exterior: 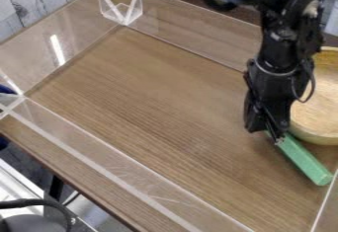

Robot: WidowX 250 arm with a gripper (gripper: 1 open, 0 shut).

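Note:
My black gripper (270,127) hangs low over the right side of the wooden table, its fingertips just above and beside the upper end of a green bar-shaped object (303,161). The green object lies tilted toward the lower right, next to a round tan bowl (318,113). Whether the fingers are open or shut is hard to make out against the dark body of the gripper.
Clear plastic walls border the table along the back, left and front. The bowl takes up the right edge, partly behind the arm. The middle and left of the table are bare.

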